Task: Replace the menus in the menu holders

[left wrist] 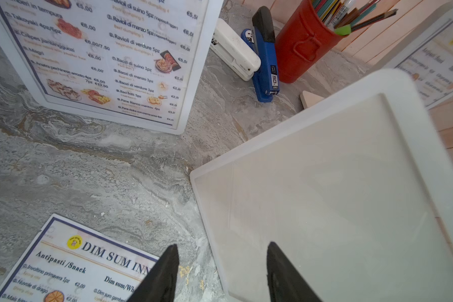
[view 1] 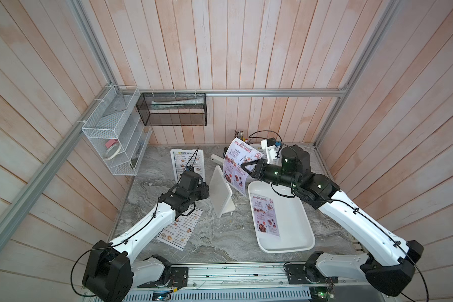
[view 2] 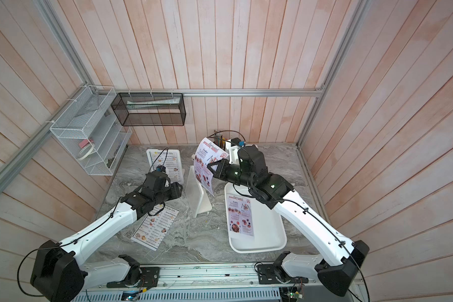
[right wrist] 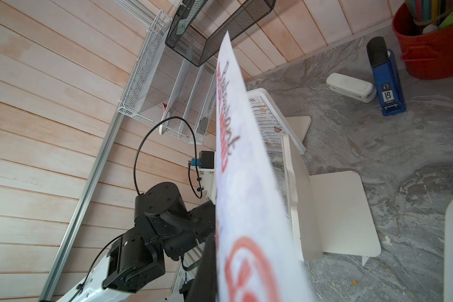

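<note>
A bare, empty white menu holder [left wrist: 312, 191] stands mid-table. Close to its left face is my left gripper, its two fingers apart with nothing between them. My right gripper [view 1: 245, 166] is shut on the edge of a special menu sheet [view 1: 236, 168], raised and curling beside the holder's right side; in the right wrist view the sheet [right wrist: 246, 201] appears nearly edge-on. Another holder with a Dim Sum Inn menu [left wrist: 110, 55] is at the back left. A loose Dim Sum Inn menu [left wrist: 80, 266] lies on the table at front left.
The white tray [view 1: 297, 221] at right contains another special menu sheet [view 1: 265, 215]. A further framed menu [left wrist: 438, 65] shows partly behind the empty holder. White and blue staplers [left wrist: 264, 60] and a red pen bucket [left wrist: 304, 42] stand at the back. Table between holder and tray is clear.
</note>
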